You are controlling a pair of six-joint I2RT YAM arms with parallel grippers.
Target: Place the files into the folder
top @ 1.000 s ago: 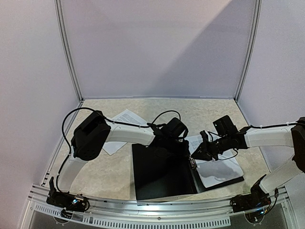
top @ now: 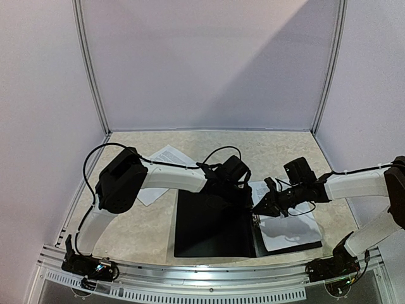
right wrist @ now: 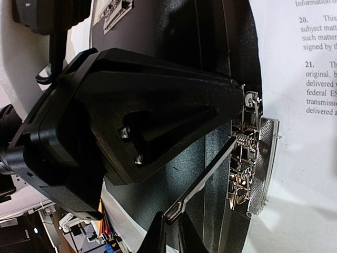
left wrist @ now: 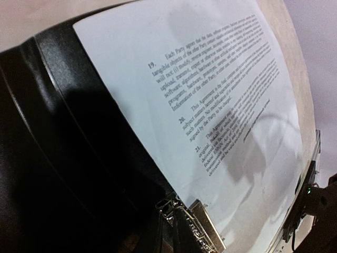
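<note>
An open black folder (top: 209,234) lies at the front, a printed sheet (top: 285,228) on its right half. Metal clips (right wrist: 247,163) run along the spine beside the sheet's left edge. My left gripper is shut at the clip, nothing visible between its fingers. My right gripper is low over the folder at a metal lever of the clip mechanism; whether it grips the lever is unclear. In the top view both grippers meet near the spine and partly hide it.
Another printed paper (top: 155,193) lies at the back left, partly under the left arm. The table's back strip (top: 272,149) is clear. Walls enclose both sides and the back.
The folder has turned slightly and straightened. My right gripper and wrist have moved slightly down in the top view; the left arm is nearly unchanged.
</note>
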